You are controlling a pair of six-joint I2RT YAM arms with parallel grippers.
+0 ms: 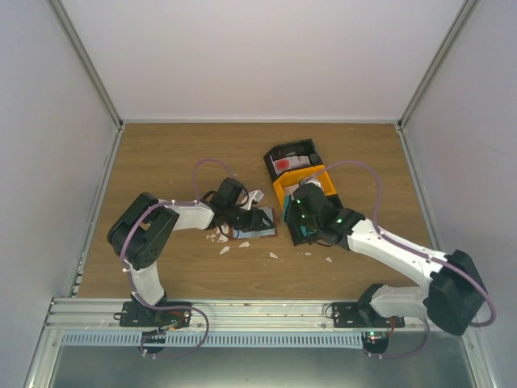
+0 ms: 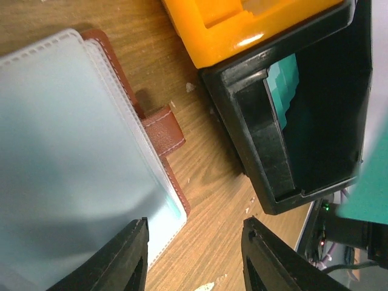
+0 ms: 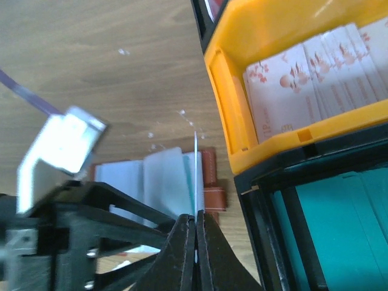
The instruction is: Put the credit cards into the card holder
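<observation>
The card holder (image 2: 73, 151), brown leather with light-blue sleeves, lies on the table; my left gripper is over its right edge, fingers apart with nothing visible between them. My right gripper is shut on a thin card, seen edge-on above the holder, beside the orange box; its teal face is blurred at the right of the left wrist view. Black boxes hold more cards: teal ones (image 3: 339, 236) in the near one, others (image 1: 283, 163) in the far one. White cards (image 3: 282, 94) fill the orange box.
Small pale scraps (image 1: 245, 245) are scattered on the table around the holder. The wooden table (image 1: 178, 153) is clear at the back left and front centre. The boxes stand right of the holder, close beside it.
</observation>
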